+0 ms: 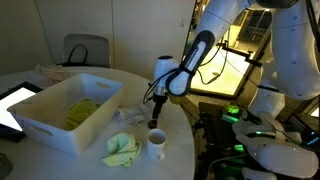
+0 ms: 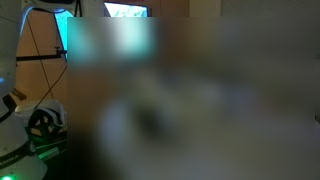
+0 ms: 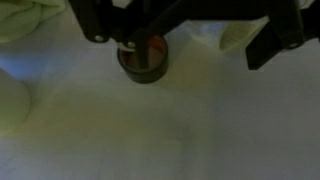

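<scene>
Low over the table, my gripper [image 1: 155, 100] points down with its fingers apart and nothing held. Just below it in exterior view 1 is a small dark round container [image 1: 152, 124], standing on the white tabletop. In the wrist view the same container [image 3: 143, 62], reddish inside, shows by the left finger [image 3: 125, 25], partly covered by it. Whether they touch, I cannot tell. The right finger [image 3: 285, 35] is well away from it.
A white mug [image 1: 156, 145] stands close in front of the container. Left are a light green cloth [image 1: 122, 151], a whitish cloth [image 1: 131, 115] and a white box [image 1: 45, 135] holding a yellow-green cloth [image 1: 80, 113]. Exterior view 2 is mostly blurred.
</scene>
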